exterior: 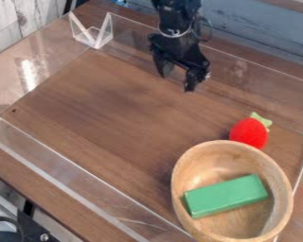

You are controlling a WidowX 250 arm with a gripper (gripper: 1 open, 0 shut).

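Note:
My black gripper (180,68) hangs at the back centre of the wooden tray, its fingers apart with nothing visible between them. Toward the front right a wooden bowl (193,168) holds a green block (226,196). A red strawberry-like object (249,132) with a green top lies just behind the bowl, on the right, far from the gripper.
The wooden floor (103,123) is clear across the left and middle. Transparent walls (79,172) border it, with a small clear holder (91,30) at the back left corner. A blue wall stands behind.

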